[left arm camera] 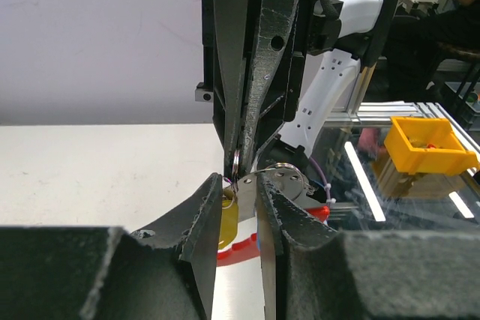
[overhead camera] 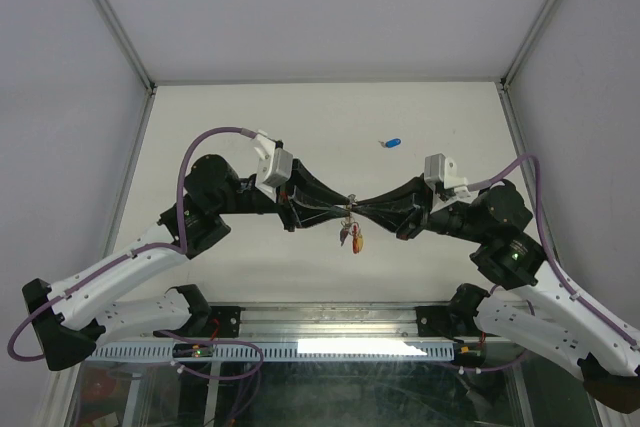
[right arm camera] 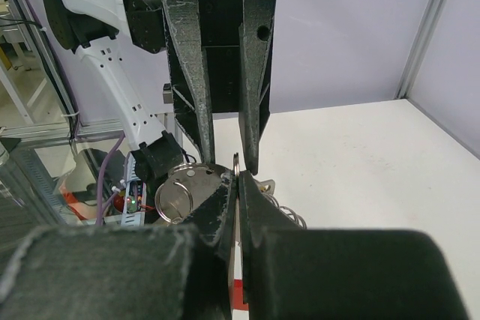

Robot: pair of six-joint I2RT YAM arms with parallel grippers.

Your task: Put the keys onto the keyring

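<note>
A small bunch of keys and tags [overhead camera: 350, 237] hangs between both grippers at the middle. In the left wrist view a yellow tag [left arm camera: 228, 224], a red one and a metal ring show beyond the fingers. My left gripper is part open at the bunch; whether it grips anything is unclear. My right gripper is shut, a thin metal edge showing upright at its fingertips, with a round metal plate [right arm camera: 177, 194] and several rings beyond it.
A small blue object [overhead camera: 392, 142] lies on the white table [overhead camera: 240, 117] toward the back. A yellow bin [left arm camera: 427, 157] stands off the table in the left wrist view. The back of the table is clear but for the small blue object.
</note>
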